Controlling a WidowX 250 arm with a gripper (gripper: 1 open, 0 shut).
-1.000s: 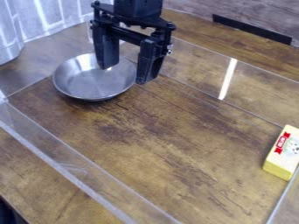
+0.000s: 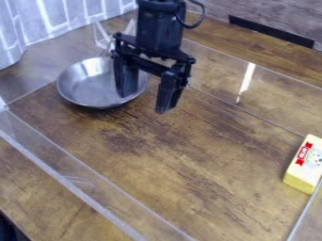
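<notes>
My black gripper (image 2: 147,85) hangs open above the wooden table, just right of a silver metal bowl (image 2: 88,83). Its two fingers are spread wide, with nothing seen between them, and the left one partly covers the bowl's right side. A yellow box (image 2: 303,166) with a red label lies at the right edge of the table.
The wooden table (image 2: 164,179) is clear in the middle and front. Clear strips or panels run along the left and right sides. A clear panel (image 2: 9,52) and a pale curtain stand at the back left, and a dark object is at the back right.
The gripper has dipped lower over the last second, a little right of the bowl. The bowl and yellow box have not moved.
</notes>
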